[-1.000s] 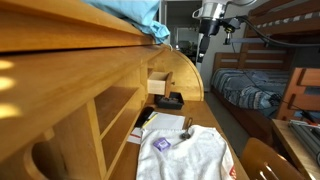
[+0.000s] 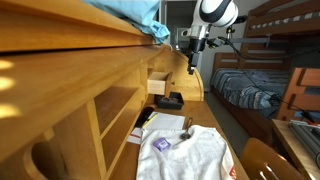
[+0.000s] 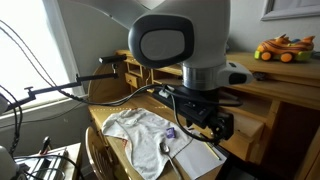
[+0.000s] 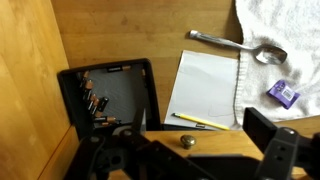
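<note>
My gripper stands open above the desk, its two fingers wide apart with nothing between them. In exterior view 1 the gripper (image 2: 190,66) hangs in the air near the open drawer (image 2: 159,82). Below it in the wrist view lie a white paper pad (image 4: 203,85) and a yellow pencil (image 4: 200,121) along the pad's edge. A black tray (image 4: 133,105) holding several small dark and copper-coloured items is at the left. A metal spoon (image 4: 235,45) rests partly on the white cloth (image 4: 290,60), as does a purple packet (image 4: 284,94).
Wooden shelves (image 2: 108,105) line one side of the desk. A chair (image 2: 262,160) stands by the near edge. An orange toy car (image 3: 286,48) sits on the top ledge. Bare wood (image 4: 125,35) shows beyond the tray.
In exterior view 1 the arm has come down and moved left, bringing the gripper lower and closer to the drawer. The things on the desk look unmoved.
</note>
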